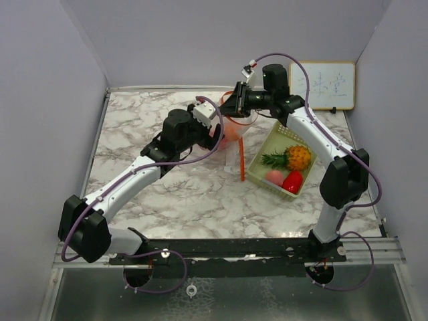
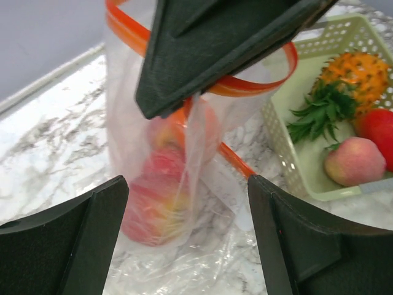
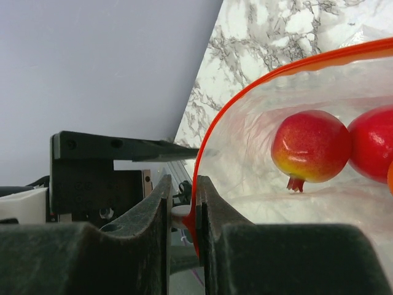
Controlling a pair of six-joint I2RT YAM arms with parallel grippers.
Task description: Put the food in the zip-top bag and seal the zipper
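The clear zip top bag (image 3: 258,153) with its orange-red rim hangs upright, its mouth spread wide. Inside it lie red pomegranate-like fruits, and another reddish fruit shows higher up in the left wrist view. My right gripper is shut on the near rim of the bag. My left gripper stands open beside the bag, its fingers (image 2: 92,236) apart on either side of the bag's lower body as seen in its own view; whether they touch the plastic I cannot tell.
A pale green basket (image 1: 255,175) right of the bag holds a toy pineapple (image 1: 297,158), a peach (image 1: 275,177) and a red pepper (image 1: 292,182). An orange slider strip (image 1: 242,160) lies beside the bag. The front of the marble table (image 1: 200,217) is clear.
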